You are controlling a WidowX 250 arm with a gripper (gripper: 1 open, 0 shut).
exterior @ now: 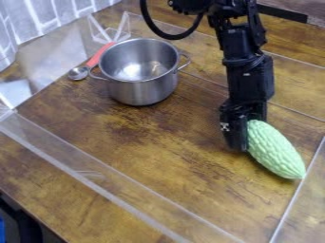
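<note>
My black arm comes down from the top of the view to the gripper [242, 128], low at the far end of a pale green bumpy vegetable [273, 152], like a bitter melon, on the right. The fingertips are at or around its upper end; I cannot tell whether they close on it. A steel pot [137, 72] with two handles stands to the left of the arm.
A red-handled utensil [102, 51] with a metal end lies behind the pot. The wooden table [127, 171] is bare in the front middle. Clear plastic edging runs along its left and front.
</note>
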